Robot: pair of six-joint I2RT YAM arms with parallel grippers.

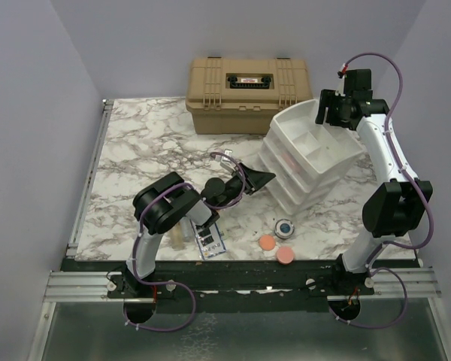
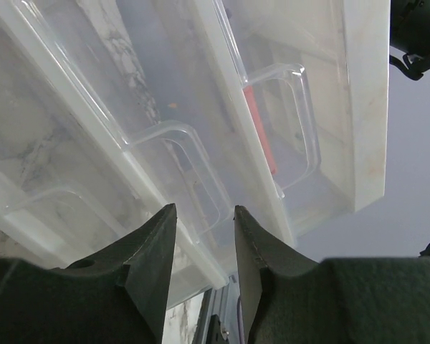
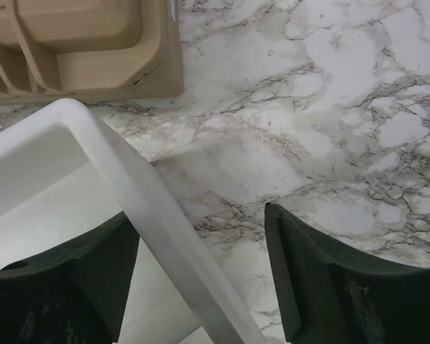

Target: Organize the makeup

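Observation:
A white drawer organizer (image 1: pixel 316 154) with clear-fronted drawers stands askew at centre right, a pink item (image 2: pixel 259 129) inside one drawer. My left gripper (image 1: pixel 261 180) is at its front, fingers apart with nothing clearly between them, facing the drawer fronts. My right gripper (image 1: pixel 329 105) is at the organizer's top back corner, its fingers (image 3: pixel 86 279) either side of the white rim, apart. Near the front edge lie an orange disc (image 1: pixel 267 242), a pink disc (image 1: pixel 285 255), a round compact (image 1: pixel 284 229) and a palette (image 1: pixel 209 241), partly under my left arm.
A tan toolbox (image 1: pixel 248 113) stands at the back, close to the organizer. The marble table (image 1: pixel 128 143) is clear at the left. Dark rails (image 1: pixel 233 274) run along the front edge.

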